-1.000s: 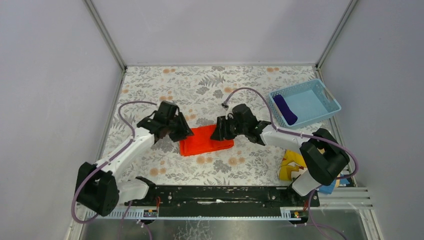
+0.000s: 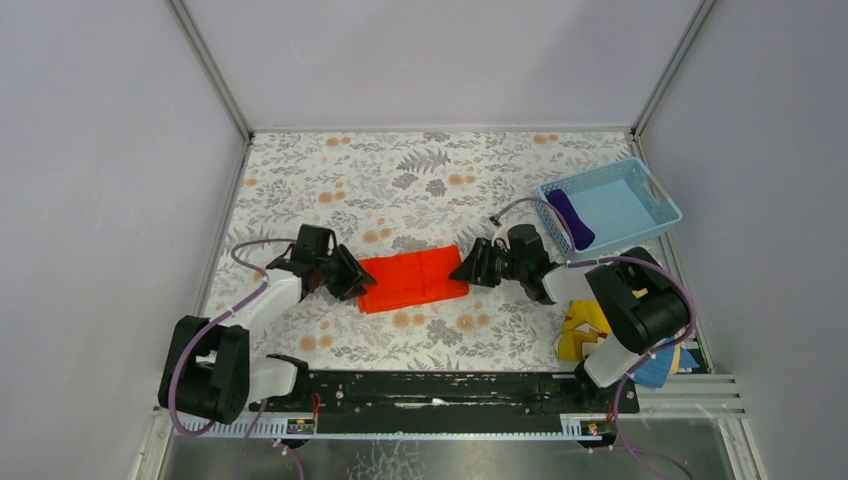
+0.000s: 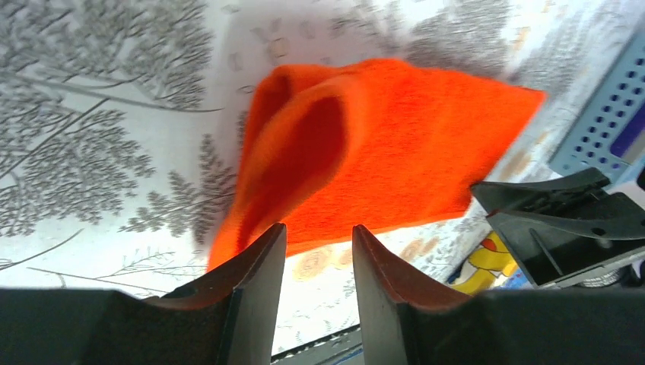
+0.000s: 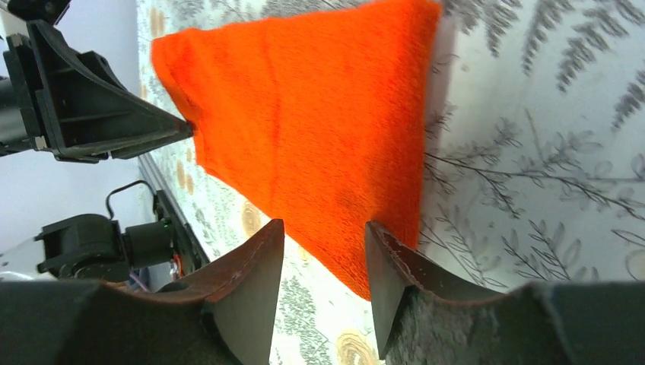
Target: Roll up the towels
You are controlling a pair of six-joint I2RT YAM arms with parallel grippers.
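Observation:
An orange towel (image 2: 410, 280) lies as a flat folded rectangle on the floral mat, its left edge lifted in a loose fold (image 3: 304, 144). My left gripper (image 2: 357, 283) is at that left end; in the left wrist view its fingers (image 3: 251, 296) stand apart with nothing between them, just short of the fold. My right gripper (image 2: 465, 270) is at the towel's right end, open, the towel (image 4: 350, 129) below and beyond its fingertips.
A blue basket (image 2: 620, 205) with a purple roll (image 2: 572, 222) inside stands at the back right. Yellow (image 2: 580, 325) and blue (image 2: 655, 372) cloths lie at the front right. The back of the mat is clear.
Both grippers have moved apart along the towel toward its ends: the left one leftward and down, the right one rightward.

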